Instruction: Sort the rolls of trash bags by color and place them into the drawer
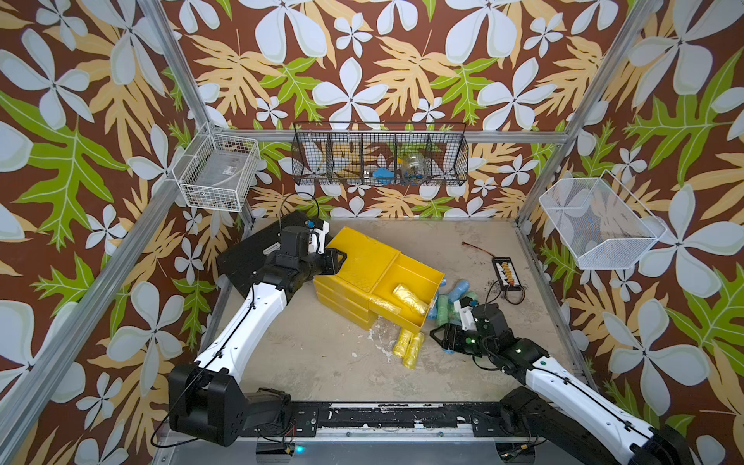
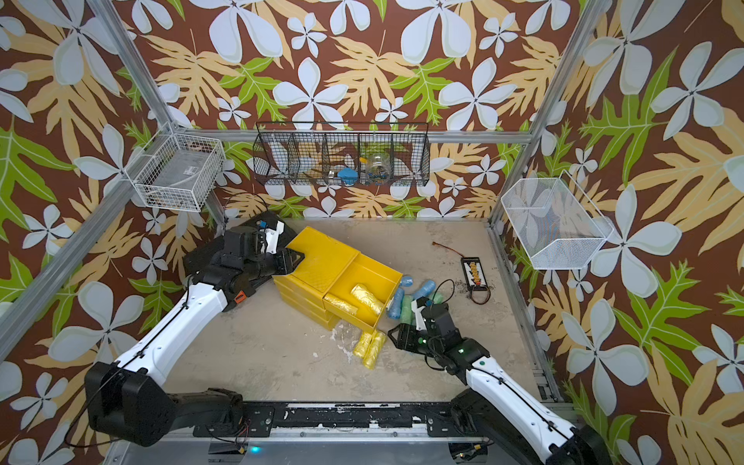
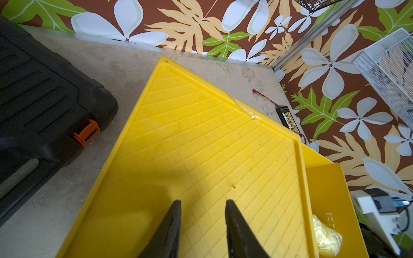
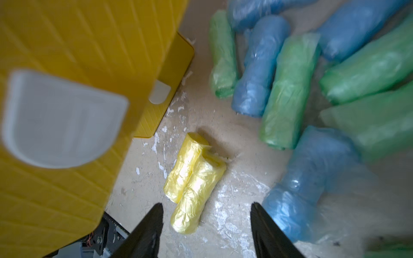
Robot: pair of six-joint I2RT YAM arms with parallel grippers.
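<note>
The yellow drawer unit (image 1: 360, 267) stands mid-table with its top drawer (image 2: 377, 272) pulled out. Inside that drawer lie yellow rolls, one of them plain in view (image 2: 365, 295). Two more yellow rolls (image 4: 191, 185) rest side by side on the table in front. Several blue rolls (image 4: 261, 64) and green rolls (image 4: 290, 90) are bunched to the right of the unit. My right gripper is open and empty, above the table near the two yellow rolls. Over the unit's top, my left gripper stands partly open, nothing between its fingers.
A black case (image 3: 47, 99) lies left of the unit. At the back right sits a small black device with a cable (image 1: 506, 272). Wire baskets (image 1: 221, 172) hang on the walls. The front left of the table is clear.
</note>
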